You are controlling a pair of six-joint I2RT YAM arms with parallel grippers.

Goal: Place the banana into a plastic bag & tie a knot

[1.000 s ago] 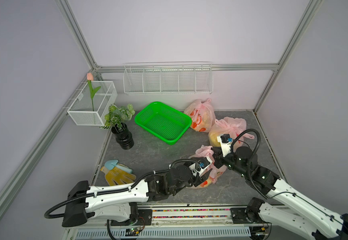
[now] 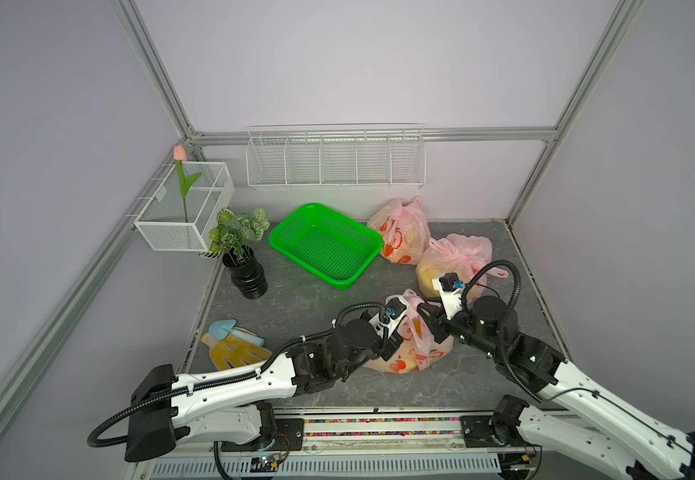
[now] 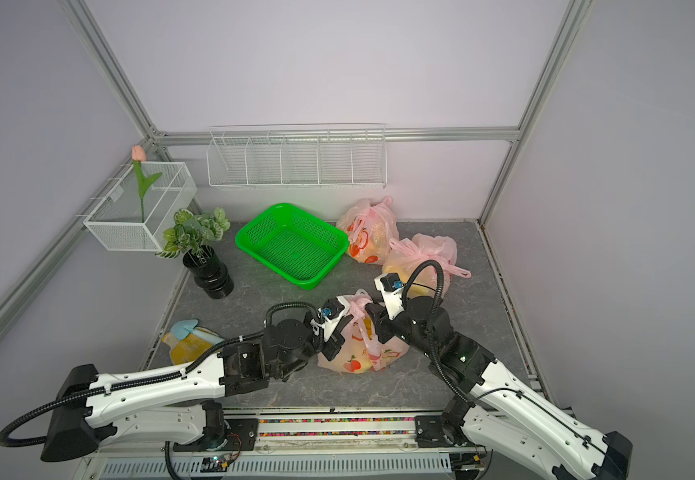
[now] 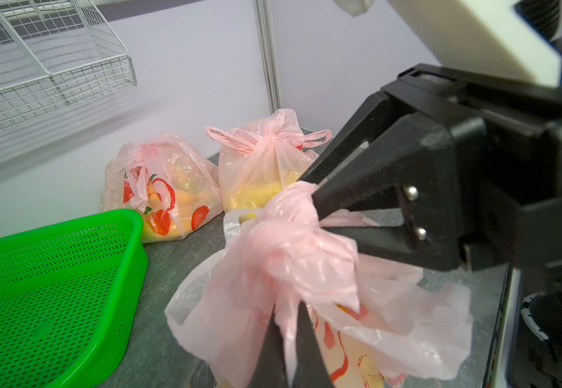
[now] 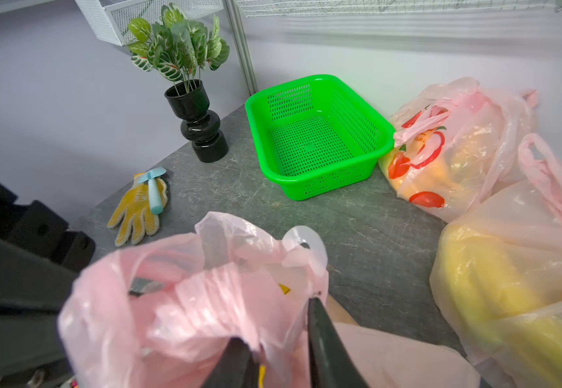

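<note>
A pink plastic bag with red print (image 2: 423, 352) stands at the front middle, its top twisted and bunched (image 4: 294, 252). My left gripper is shut on a thin pink strip of that bag, low in the left wrist view. On the bag's right side, my right gripper has its fingers apart, with pink plastic showing in and around the gap. Something yellow shows faintly through the bag in the right wrist view; the banana itself is mostly hidden. Both grippers are close together over the bag's top.
Two tied pink bags stand at the back right, one by the wall (image 2: 399, 232) and one holding yellow fruit (image 5: 507, 284). An empty green basket (image 2: 323, 272) lies behind. A black vase (image 2: 247, 276) and a yellow glove (image 5: 132, 210) are on the left.
The left gripper moved to the back and slightly to the left, away from the right gripper. The right arm shifted only slightly. More of the bag's front shows now.
</note>
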